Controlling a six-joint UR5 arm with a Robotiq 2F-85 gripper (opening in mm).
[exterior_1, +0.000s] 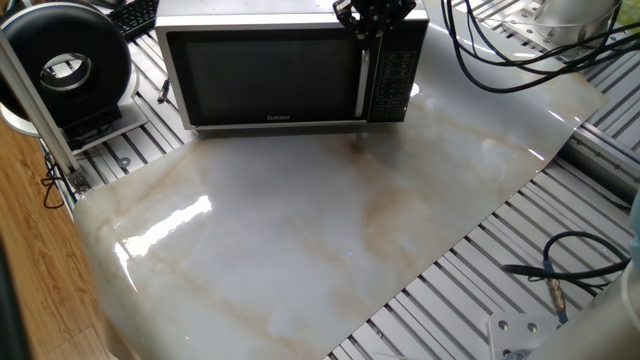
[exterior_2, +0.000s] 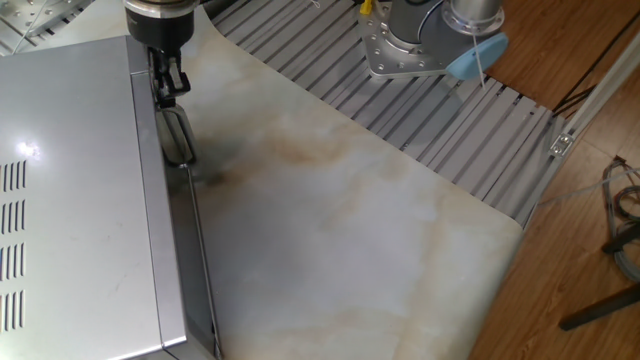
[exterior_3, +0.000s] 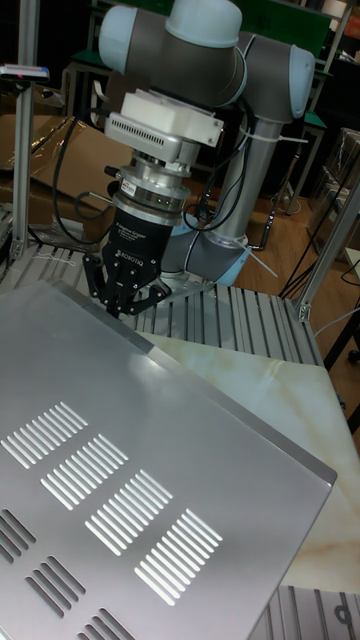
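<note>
The microwave stands at the back of the table, its dark door closed flush with the front. Its silver upright door handle runs beside the control panel. My black gripper points down at the handle's upper end, just in front of the microwave's top front edge. In the third view the gripper is partly behind the microwave's casing, which hides its fingertips. Whether the fingers touch or enclose the handle, and how far apart they stand, is unclear.
Marbled sheeting in front of the microwave is bare. A black round device stands left of the microwave. Black cables hang at the upper right. Slatted table shows beyond the sheet.
</note>
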